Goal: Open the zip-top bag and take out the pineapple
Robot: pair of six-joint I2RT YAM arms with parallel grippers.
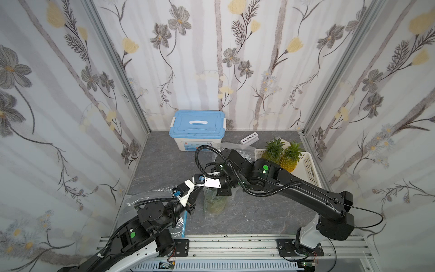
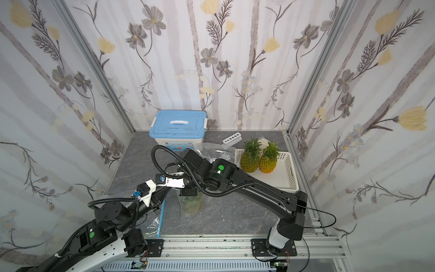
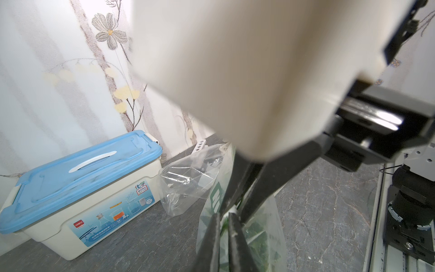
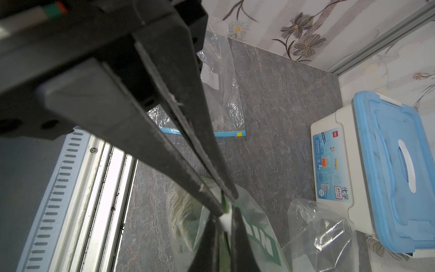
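A clear bag with green leafy contents and a printed side stands mid-table, beneath both grippers. In the left wrist view my left gripper's fingertips are slightly apart at the bag's whitish top edge; whether they grip it is unclear. My right gripper, in the right wrist view, is shut at the same top edge, its tips close beside the left one's. A thin green strip and white bit show there; what exactly lies between the fingers is hard to tell.
A blue-lidded box stands at the back left, a power strip behind the bags. A basket with two pineapples is at right. Another zip bag lies at the left front.
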